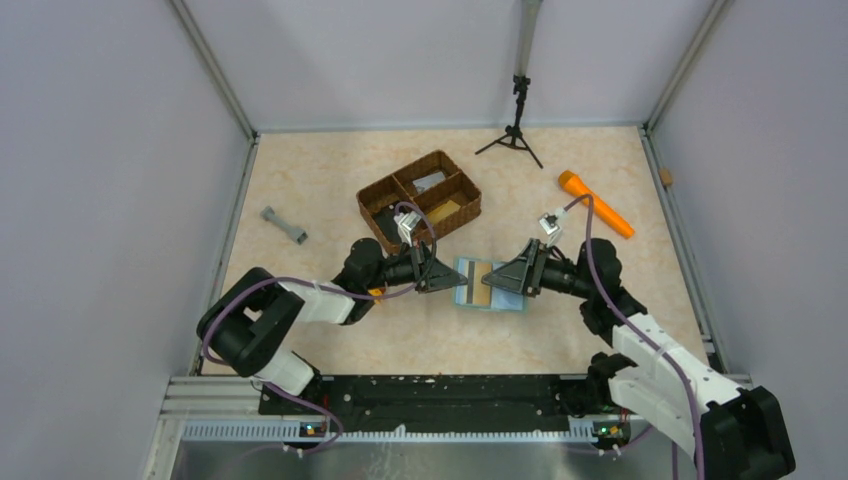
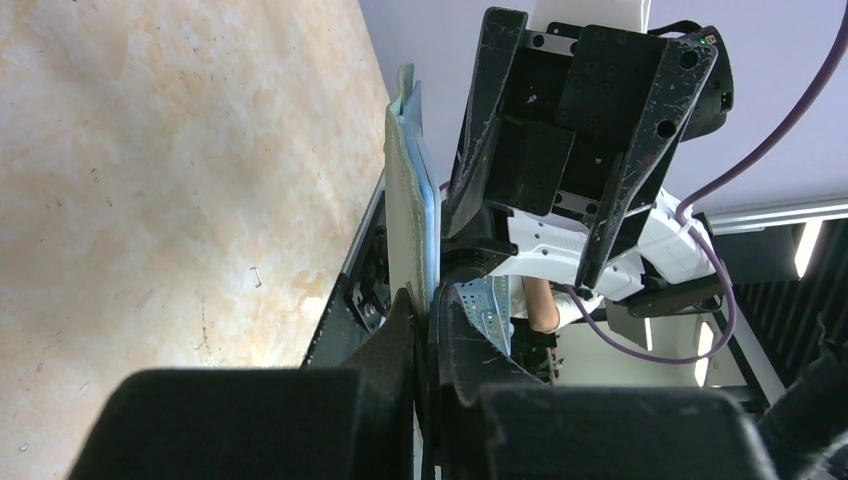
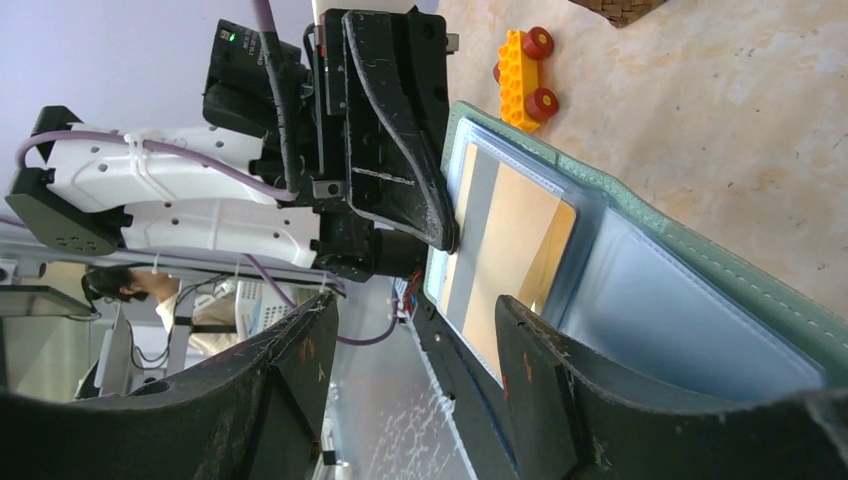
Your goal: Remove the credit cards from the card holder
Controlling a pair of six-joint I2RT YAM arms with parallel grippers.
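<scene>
A pale-blue card holder (image 1: 510, 301) with a green edge is held spread between my arms; in the left wrist view the holder (image 2: 402, 200) shows edge-on. My left gripper is shut on its left edge. In the holder's clear pocket sits a tan card (image 3: 510, 250) with a grey stripe. My right gripper stands open over the holder, its fingertips close to the card, nothing gripped between them. Whether those fingertips touch the card, I cannot tell. The right part of the holder is partly covered by the right gripper from above.
A brown wicker basket (image 1: 388, 183) with compartments stands behind the left gripper, flat things lying inside. An orange toy with red wheels (image 3: 519, 80) is near the left arm. An orange flashlight (image 1: 600, 205) lies back right, a grey bolt-like toy (image 1: 284, 226) at left. The front middle is bare.
</scene>
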